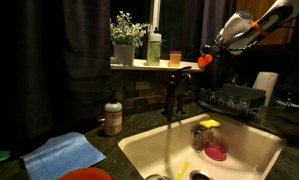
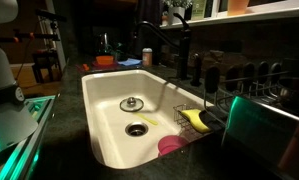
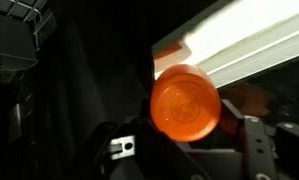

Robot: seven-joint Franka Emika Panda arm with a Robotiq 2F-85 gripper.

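Observation:
Up by the window, my gripper (image 1: 210,50) is shut on an orange-red round object (image 3: 186,103), perhaps a cup. In exterior view 1 the held object (image 1: 204,61) hangs in the air right of the windowsill (image 1: 139,67), at about its height. The wrist view shows its round end between my fingers, with the pale sill (image 3: 244,40) beyond. A smaller orange cup (image 1: 175,58) stands on the sill. My gripper is outside exterior view 2.
Below is a white sink (image 1: 154,150) with a pink bowl (image 2: 171,144) and yellow sponge (image 2: 196,120). The black faucet (image 1: 174,92) rises behind it. A potted plant (image 1: 127,34) and bottle (image 1: 154,48) stand on the sill. A dish rack (image 1: 229,98) is at right.

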